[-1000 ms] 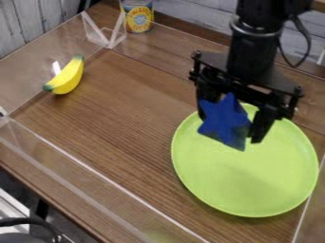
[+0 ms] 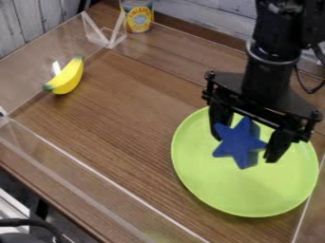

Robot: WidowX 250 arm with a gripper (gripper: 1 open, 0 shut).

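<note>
My black gripper (image 2: pixel 246 130) is at the right, open, low over a light green plate (image 2: pixel 254 195). A blue star-shaped object (image 2: pixel 238 146) is at the plate between and below its fingers; whether it rests fully on the plate is hard to tell.
A yellow banana (image 2: pixel 65 76) lies on the wooden table (image 2: pixel 114 133) at the far left. A can (image 2: pixel 136 15) stands at the back. Clear plastic walls edge the table. The middle-left of the table is clear.
The gripper and blue star have moved right and lower, toward the middle of the plate; the star now appears less tilted.
</note>
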